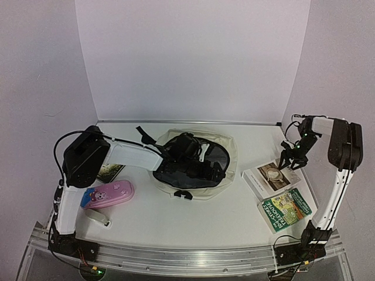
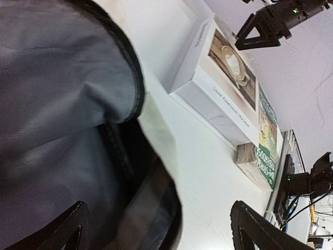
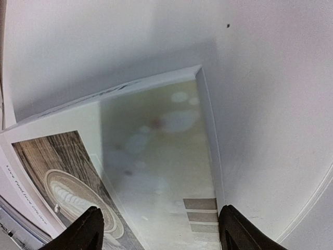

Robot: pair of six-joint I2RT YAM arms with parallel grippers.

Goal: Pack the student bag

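The open backpack [image 1: 193, 175], cream with a dark grey lining, lies mid-table. Over its right part is my left gripper [image 1: 218, 173]; in the left wrist view its fingers [image 2: 260, 229] stand wide apart, open, with the bag's cloth [image 2: 57, 172] below. At right lies a thick white book [image 3: 156, 156] with a coffee-cup picture. My right gripper [image 1: 293, 164] is low at this book's far right edge, open; one finger [image 3: 242, 229] is by the edge, the other [image 3: 86, 229] over the cover. A green Treehouse book [image 1: 286, 209] lies in front of it.
A pink and blue pencil case [image 1: 111, 194] and a small white object [image 1: 98, 218] lie at left. A dark book [image 1: 109, 172] there is partly hidden under my left arm. Bare table separates the bag from the books.
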